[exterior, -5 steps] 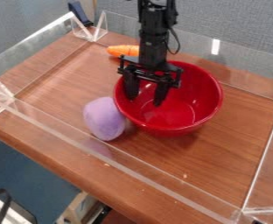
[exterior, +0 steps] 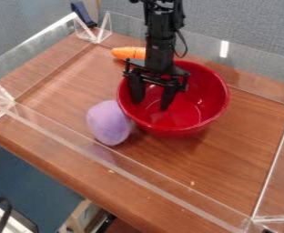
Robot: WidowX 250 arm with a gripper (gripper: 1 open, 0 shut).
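Note:
A large red bowl (exterior: 199, 109) stands on the wooden table. My black gripper (exterior: 155, 91) reaches down from the top into the bowl's back left part, near its rim. Its fingers are dark and apart, with nothing between them. A purple eggplant-like object (exterior: 108, 122) lies against the bowl's front left. An orange carrot (exterior: 125, 53) lies behind the bowl, partly hidden by the arm.
Clear plastic walls enclose the wooden table (exterior: 62, 79). The left part and front right of the table are bare. A small dark blue object (exterior: 83, 14) is beyond the back left corner.
My gripper has shifted very slightly within the bowl; the bowl has shifted slightly to the back left.

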